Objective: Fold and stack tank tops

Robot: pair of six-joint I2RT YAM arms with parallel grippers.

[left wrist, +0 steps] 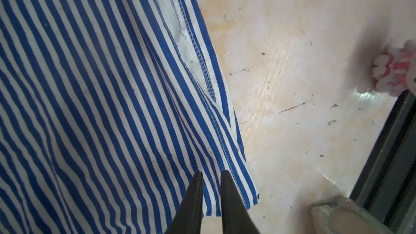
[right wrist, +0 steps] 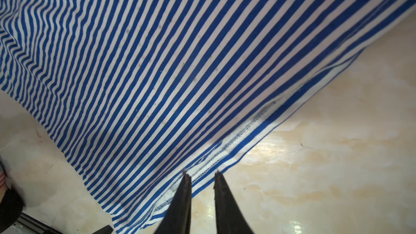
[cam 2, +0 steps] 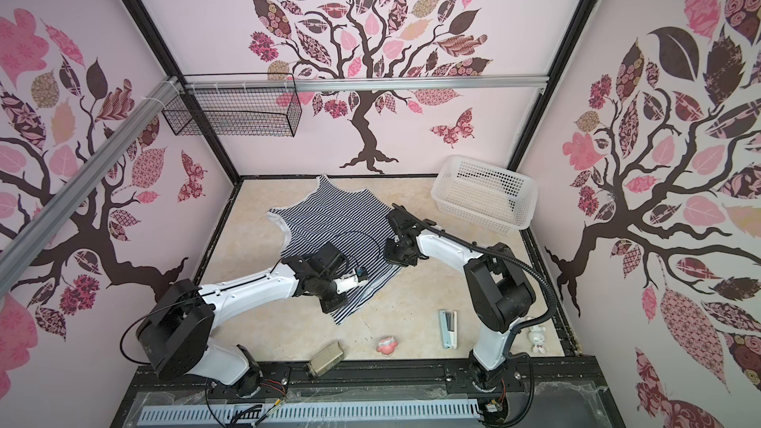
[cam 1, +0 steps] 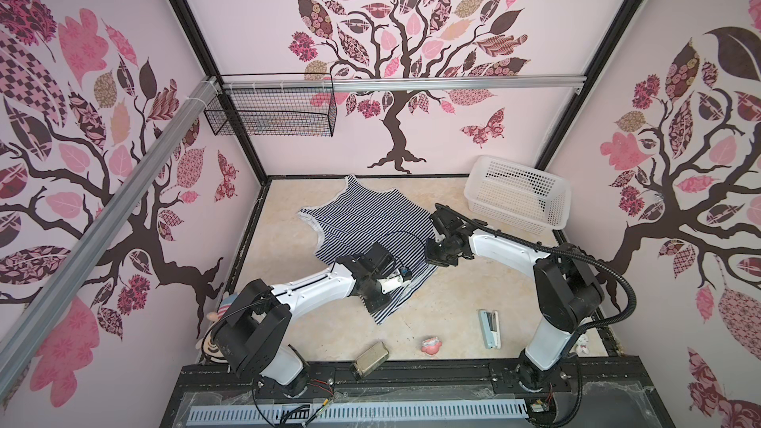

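A navy-and-white striped tank top [cam 1: 360,218] lies spread on the table, its shoulder end toward the back left and its hem toward the front. In the left wrist view, the striped cloth [left wrist: 99,104] has a loose, rippled edge with a pale inner seam showing. My left gripper is partly open above the hem corner, striped cloth visible between its fingers. My right gripper also stands partly open, over the tank top's right-hand edge [right wrist: 242,140]. Neither pair of fingers is closed on fabric. From above, the arms hide part of the lower shirt.
An empty white basket [cam 1: 519,194] stands at the back right. Along the front lie a beige box [cam 1: 371,359], a small pink-white figure [cam 1: 430,345] and a stapler [cam 1: 489,329]. Bare table shows right of the shirt and in front of it.
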